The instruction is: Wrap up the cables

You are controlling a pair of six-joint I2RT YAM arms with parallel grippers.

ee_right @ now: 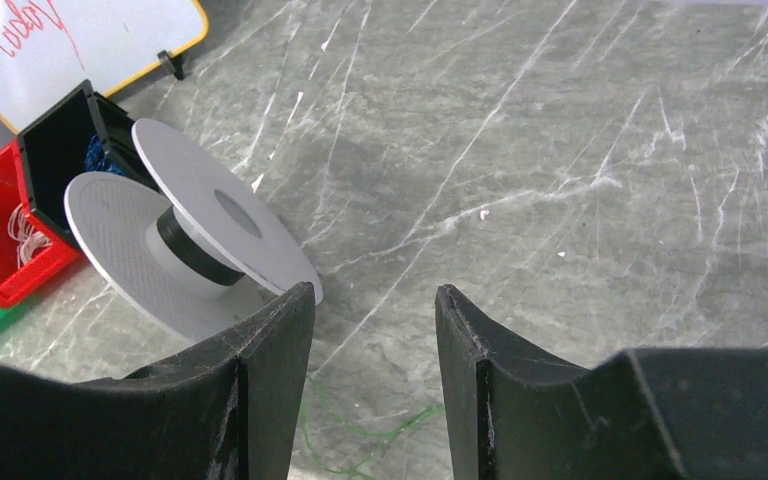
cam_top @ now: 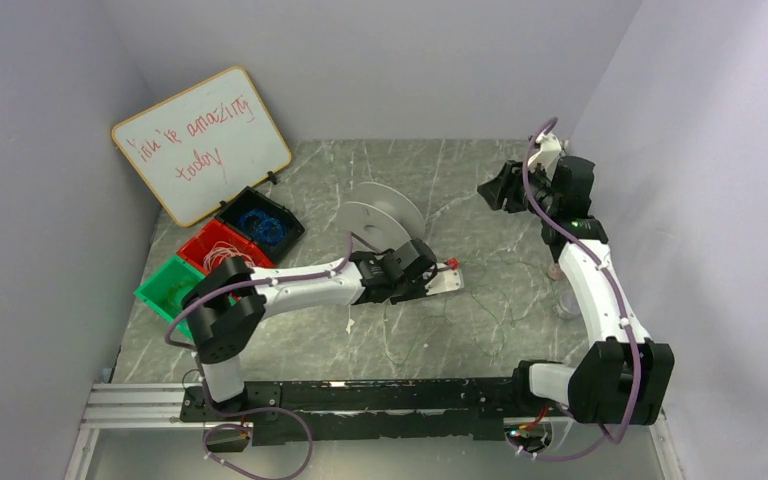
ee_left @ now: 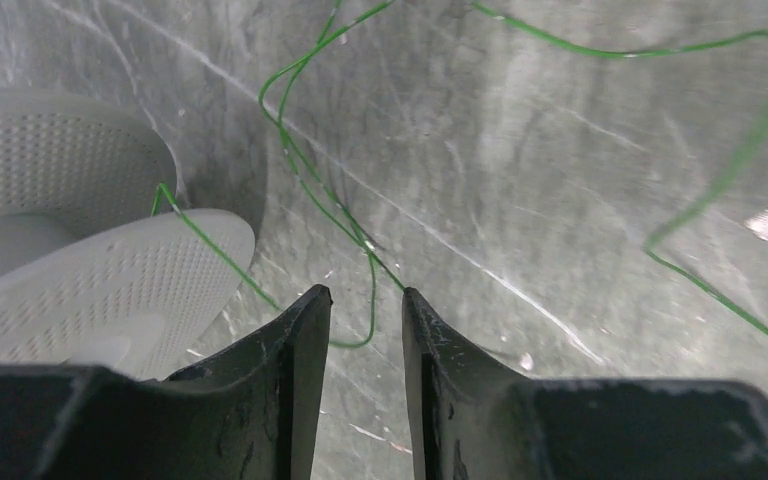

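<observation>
A white spool [cam_top: 370, 215] stands near the table's middle. Thin green cable [cam_top: 500, 310] lies loose in loops in front of it; in the left wrist view a strand [ee_left: 210, 240] runs over the spool's rim. My left gripper is low over the cable beside the spool, fingers part open, with cable visible behind them and no clear grasp. My right gripper is raised at the back right, apart from the spool, open with nothing between its fingers.
Green [cam_top: 160, 285], red [cam_top: 200, 240] and black [cam_top: 290, 230] bins, holding cables, line the left side below a whiteboard [cam_top: 200, 130]. The back of the table right of the spool is clear. Walls enclose the sides.
</observation>
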